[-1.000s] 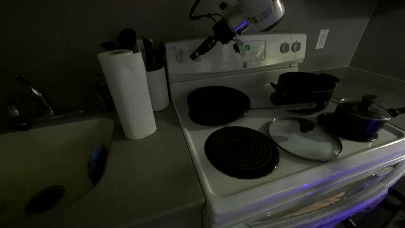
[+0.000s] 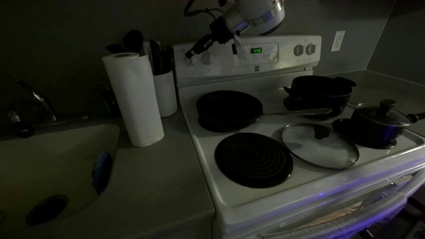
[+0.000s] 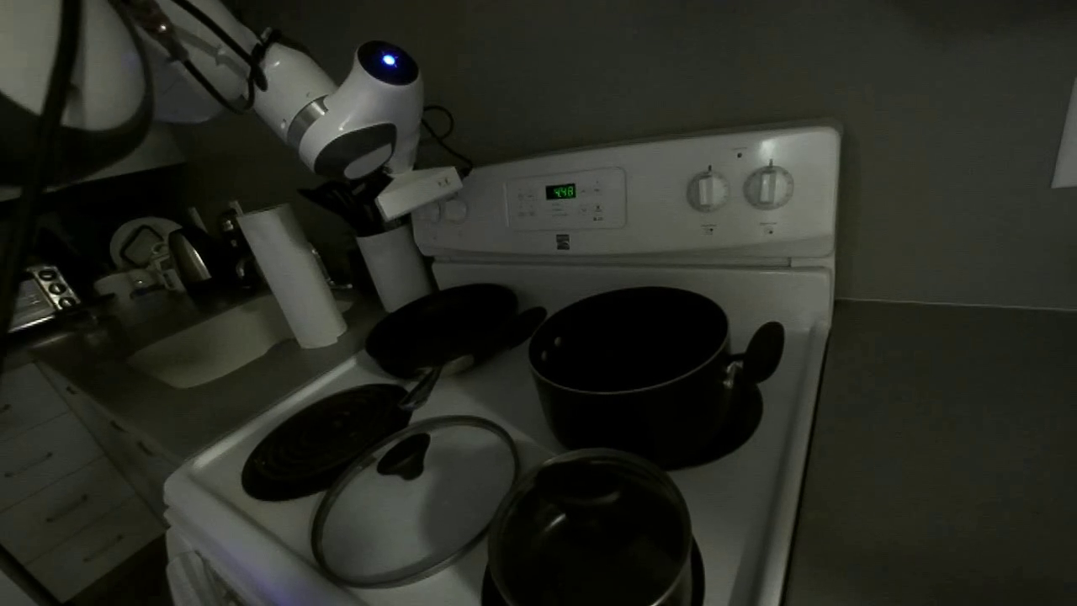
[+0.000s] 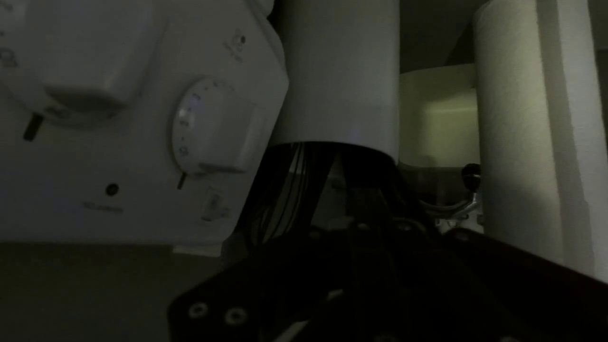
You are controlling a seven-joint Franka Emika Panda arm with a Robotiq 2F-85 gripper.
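Note:
In exterior view 1, my gripper (image 2: 189,54) hangs before the left end of the stove's control panel (image 2: 227,63), pointing down and left. Its dark fingers look shut, with nothing visible between them. From the wrist view, the gripper reaches toward the open mouth of the white utensil holder (image 4: 342,74), which has dark utensils in it. Two control knobs (image 4: 222,134) show to the left there, and the paper towel roll (image 4: 516,131) stands to the right. Contact with a knob or utensil cannot be made out in this dim light.
A dark frying pan (image 2: 229,109) sits on the rear left burner, and the front left burner (image 2: 253,159) is bare. A glass lid (image 2: 318,149), a large pot (image 3: 631,404) and a lidded saucepan (image 2: 378,123) occupy the right side. The sink (image 2: 47,151) lies left.
My gripper has moved left and slightly up along the control panel, closer to the utensil holder. The cookware and paper towel roll have stayed put.

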